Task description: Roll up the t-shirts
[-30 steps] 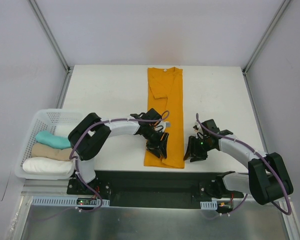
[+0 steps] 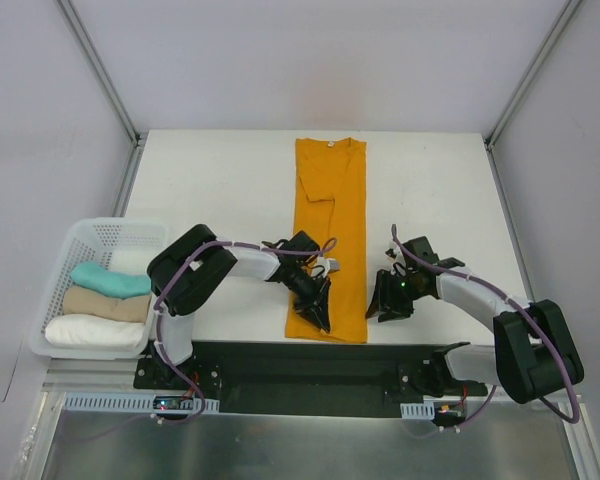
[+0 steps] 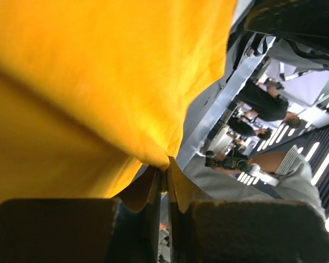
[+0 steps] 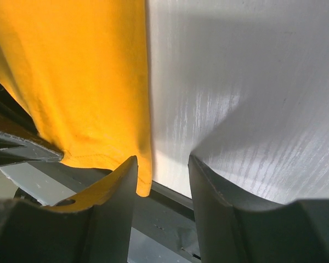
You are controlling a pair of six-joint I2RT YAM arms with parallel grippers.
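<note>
The orange t-shirt (image 2: 330, 180) lies as a long folded strip across the white table, its lower end at the front edge. My left gripper (image 2: 322, 322) is over that lower end; in the left wrist view its fingers (image 3: 178, 192) are shut on a pinched fold of the orange fabric (image 3: 115, 66). My right gripper (image 2: 378, 305) stands low just right of the shirt's lower end; in the right wrist view its two fingertips (image 4: 200, 175) are apart, one by the shirt's edge, the other over bare table.
A white basket (image 2: 50, 290) at the left holds rolled cloths in teal, tan and white. The table (image 2: 210, 170) is clear at the back left and right. The front edge drops to a dark gap.
My left gripper has moved down toward the front edge with the fabric, and the shirt's lower end now reaches a little farther forward. The right gripper has barely moved.
</note>
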